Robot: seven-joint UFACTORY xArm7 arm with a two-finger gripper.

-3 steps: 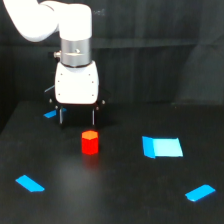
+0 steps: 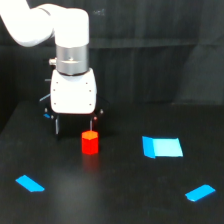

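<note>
A small red block [image 2: 90, 144] sits on the dark table, left of the middle. My white gripper [image 2: 75, 126] stands just behind and above it, a bit to its left. The fingers are wide apart, and nothing shows between them. The right finger [image 2: 93, 123] appears close to the block's top; whether they touch, I cannot tell.
A light-blue and cyan piece [image 2: 167, 147] lies right of the middle. Blue strips mark the front left [image 2: 30, 184] and front right of the table. A dark curtain [image 2: 150, 50] hangs behind. The table's front middle is clear.
My gripper has come lower and nearer the red block in the view, shifting slightly left. The block and the blue pieces have stayed where they were.
</note>
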